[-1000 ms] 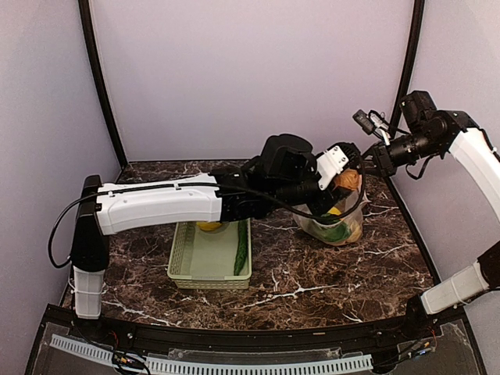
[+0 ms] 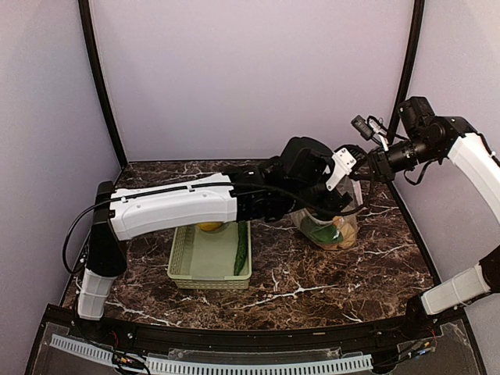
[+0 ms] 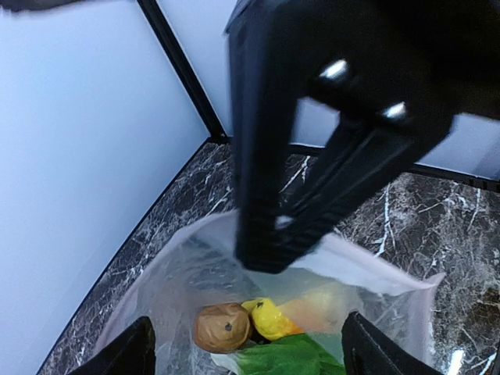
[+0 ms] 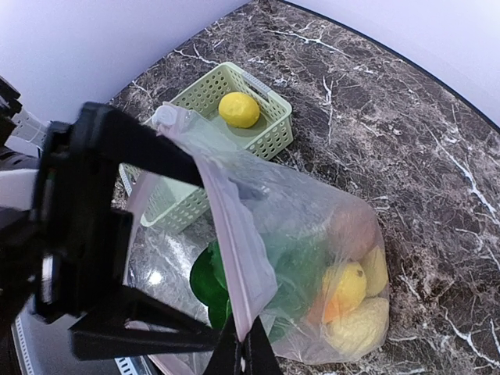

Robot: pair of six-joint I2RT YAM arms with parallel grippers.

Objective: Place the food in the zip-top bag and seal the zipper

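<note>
The clear zip-top bag stands at the right of the table, holding green leafy food, a brown round item and yellow pieces. My right gripper is shut on the bag's upper edge, which runs down between its fingertips in the right wrist view. My left gripper is open over the bag's mouth, with nothing visible held between its fingers. A lemon and a cucumber remain in the green basket.
The left arm spans the middle above the basket. Bare marble table surrounds the bag in front and behind. White walls bound the back and sides.
A round orange-brown item seen up by the left gripper a second ago now appears down in the bag. The left arm moved slightly right; the right gripper shifted slightly.
</note>
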